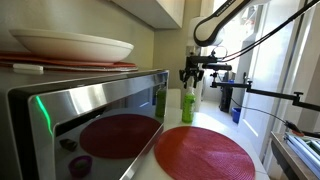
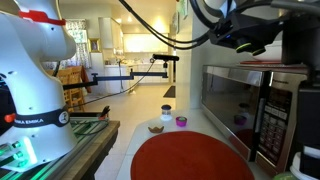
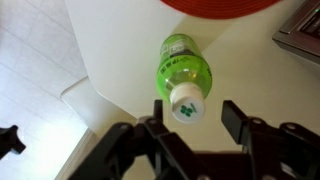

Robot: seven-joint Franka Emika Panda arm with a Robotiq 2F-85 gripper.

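A green bottle with a white cap (image 1: 187,105) stands upright on the white counter beyond the red round mat. Just above its cap hangs my gripper (image 1: 191,77), pointing down. In the wrist view the bottle (image 3: 184,62) is seen from above, its white cap (image 3: 187,103) between the two black fingers. The gripper is open, and a gap shows on both sides of the cap. The lower part of the bottle is partly hidden by its own top in that view.
A red round mat (image 1: 205,153) lies on the counter (image 1: 245,128). Alongside stands a steel appliance (image 1: 95,97) with a reflective front and a white bowl (image 1: 75,45) above it. Two small jars, one purple-topped (image 2: 181,121), sit past the mat.
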